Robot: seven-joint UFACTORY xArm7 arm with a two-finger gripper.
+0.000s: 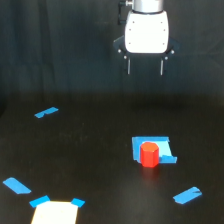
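Note:
High above the dark table, at the top of the view, my gripper [145, 67] hangs with its two thin fingers wide apart. It is open, and only dark background shows between them. A small red block [149, 155] sits well below it, near the table's front right. The block rests at the lower edge of a light blue patch [164, 149] bordered by blue tape [151, 139], and it covers part of that patch.
A pale, whitish object [55, 214] is cut off by the bottom edge at the left, with blue tape beside it. Tape strips mark the table at the back left [46, 112], left [16, 186] and front right [187, 195]. The table's middle is bare.

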